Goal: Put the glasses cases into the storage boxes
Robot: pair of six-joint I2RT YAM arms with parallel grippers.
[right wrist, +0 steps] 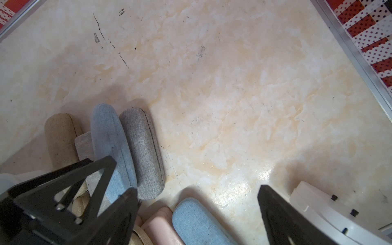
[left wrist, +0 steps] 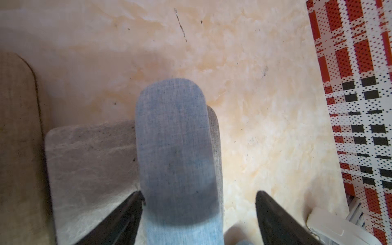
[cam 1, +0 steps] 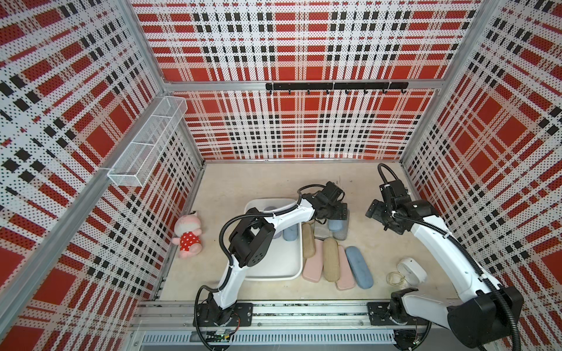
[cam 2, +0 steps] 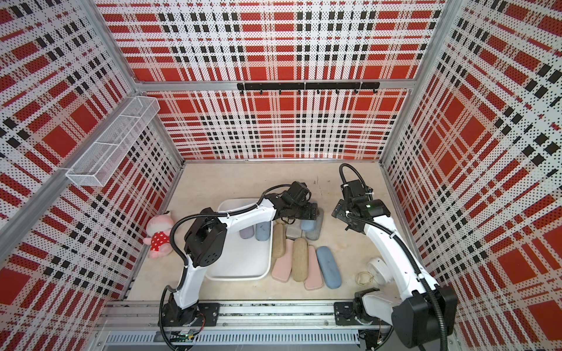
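Observation:
A light blue glasses case [left wrist: 175, 155] lies on top of grey cases [right wrist: 143, 151]. My left gripper hovers over it, fingers part open on either side, not visibly gripping. A white box [cam 1: 273, 272] at the middle left holds purple and blue cases. Beside it lie tan [cam 1: 331, 260], pink [cam 1: 312, 266] and blue [cam 1: 359, 266] cases. My right gripper stands open to the right, above bare table, nothing between its fingers.
A plush toy [cam 1: 188, 234] sits at the left, a white device [cam 1: 412, 270] at the front right. A wire basket [cam 1: 146, 143] hangs on the left wall. The back and right of the table are otherwise clear.

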